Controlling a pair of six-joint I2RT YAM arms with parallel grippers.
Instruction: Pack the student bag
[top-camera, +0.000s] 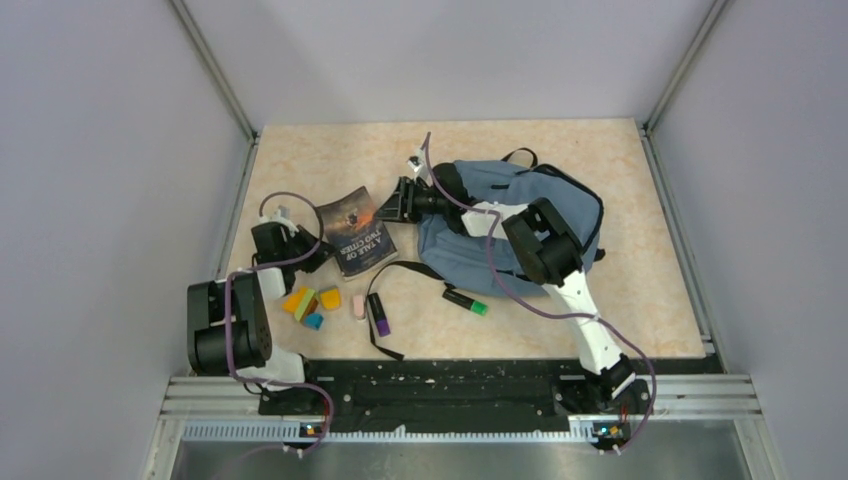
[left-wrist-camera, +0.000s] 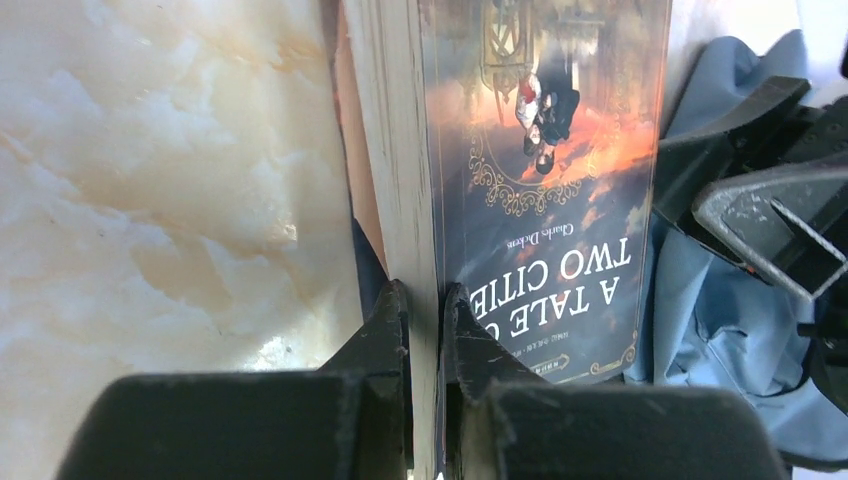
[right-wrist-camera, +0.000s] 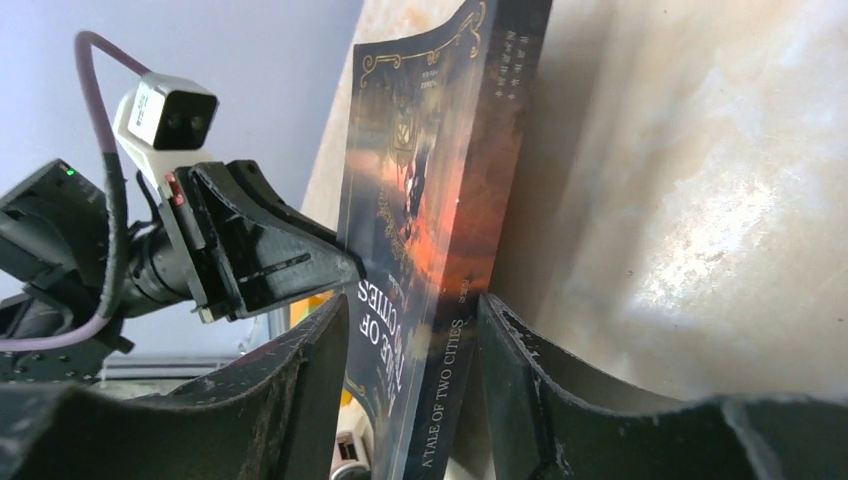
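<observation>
In the top view the dark book (top-camera: 360, 233), "A Tale of Two Cities", lies on the left part of the table with its cover up. My left gripper is shut on its page edge, one finger on each side. At the opposite, spine side is my right gripper, part open. Its fingers straddle the book's spine edge, with a gap visible in front of the cover-side finger; firm contact cannot be told. The blue-grey bag (top-camera: 470, 255) lies flat to the right, partly covered by my right arm.
Colored blocks (top-camera: 303, 303), a pink eraser (top-camera: 359, 306), a purple-ended marker (top-camera: 378, 314) and a green-ended marker (top-camera: 464, 302) lie near the front edge. A black strap (top-camera: 408, 265) curls from the bag between them. The table's far right is clear.
</observation>
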